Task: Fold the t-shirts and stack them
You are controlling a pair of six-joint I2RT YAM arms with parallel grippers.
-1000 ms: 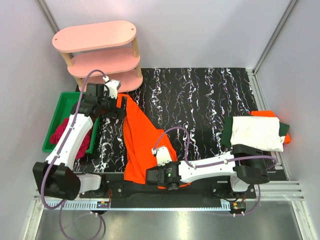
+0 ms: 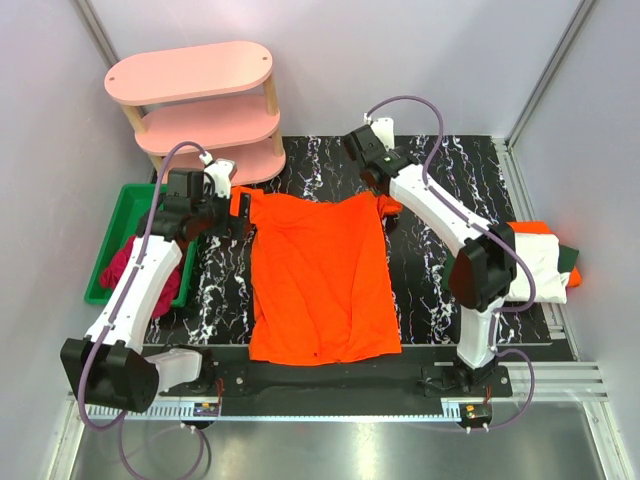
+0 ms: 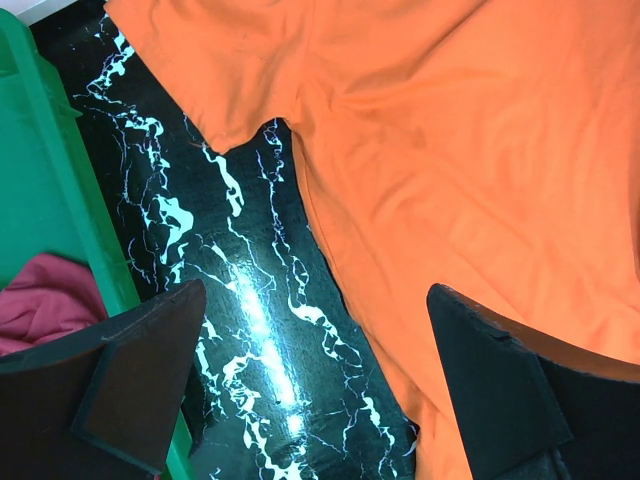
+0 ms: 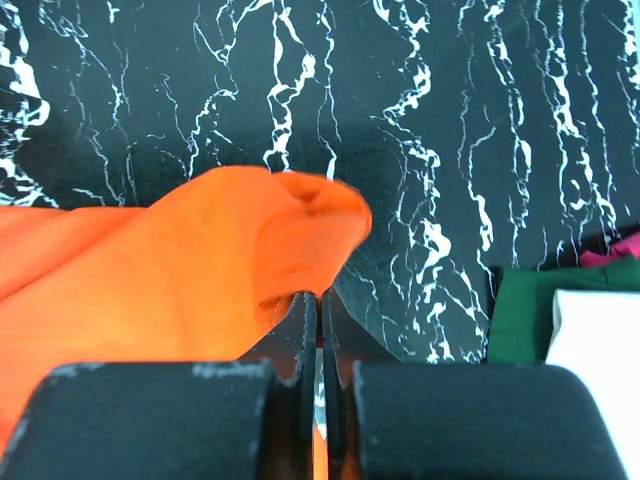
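Observation:
An orange t shirt [image 2: 320,270] lies spread over the middle of the black marbled table, its lower hem hanging past the front edge. My right gripper is shut on a bunched bit of the orange cloth [image 4: 290,225], at the shirt's upper right by the sleeve. My left gripper stands open above the shirt's left side, with nothing between its fingers. In the left wrist view the left sleeve [image 3: 215,80] lies flat. To the right is a pile of t shirts with a white one [image 2: 525,262] on top.
A green bin [image 2: 112,250] holding crumpled dark red cloth [image 2: 165,295] stands at the left, close to my left arm. Behind it is a pink shelf [image 2: 190,72]. Bare table shows behind the shirt and to its right.
My right gripper has gone from the front edge to the back right, and the shirt's right side has been drawn out from a narrow, folded shape. The left arm has hardly moved.

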